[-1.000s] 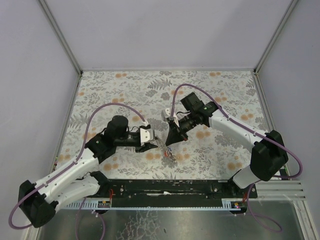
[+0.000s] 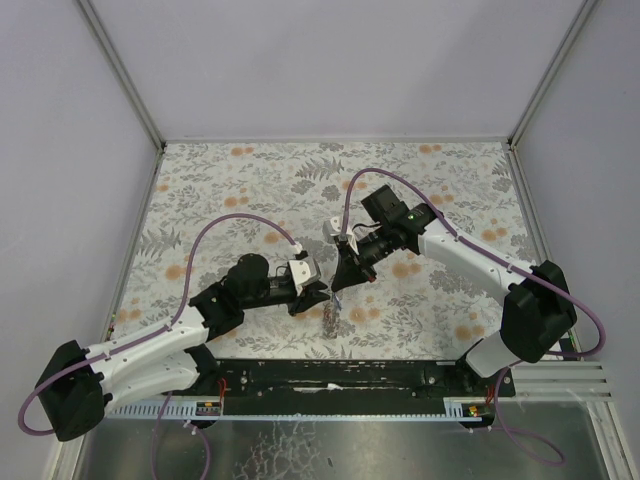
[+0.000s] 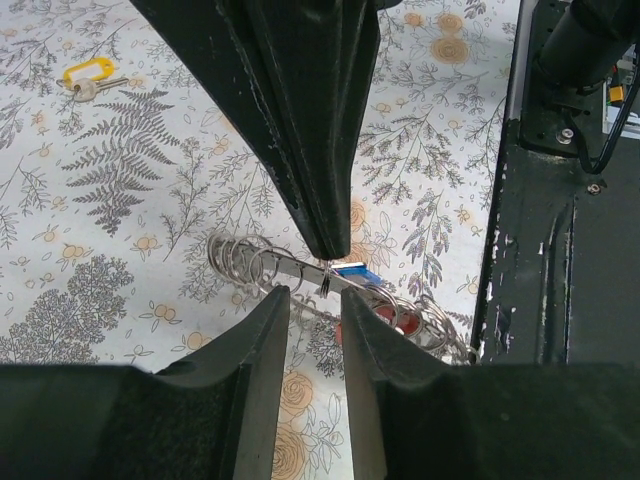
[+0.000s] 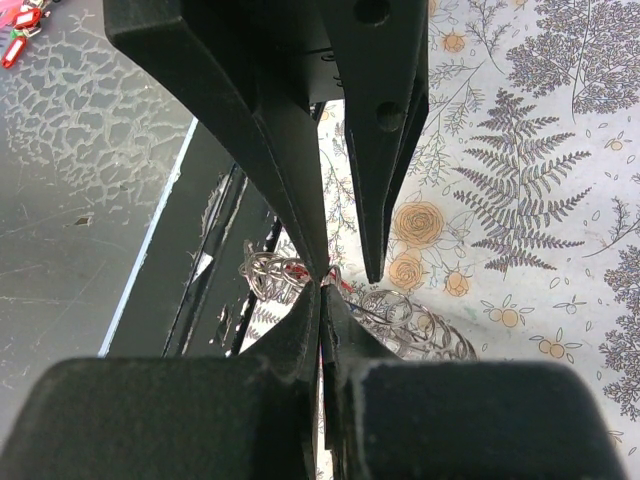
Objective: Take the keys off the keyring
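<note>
The keyring is a pale, coiled loop (image 3: 270, 260) under the right fingertips, with a blue tag (image 3: 360, 272) and some red on it. My right gripper is shut, and a thin metal link shows right at its tips. Opposite it, my left gripper stands partly open, one finger to each side of that link and close to the right tips. From the right wrist, the coil (image 4: 400, 315) shows behind the fingers, which hide part of it. A loose key (image 3: 90, 88) with a yellow tag (image 3: 90, 68) lies on the patterned cloth.
Red-tagged items (image 4: 20, 30) lie on a grey surface past the black front ledge (image 2: 340, 372). The two grippers nearly meet over the front middle of the cloth. The back of the patterned cloth (image 2: 240, 170) is clear.
The left arm has shifted forward and slightly right, its gripper tips now nearer the right gripper. The coil, slanted earlier, now appears more upright in the top view. My right arm stays put.
</note>
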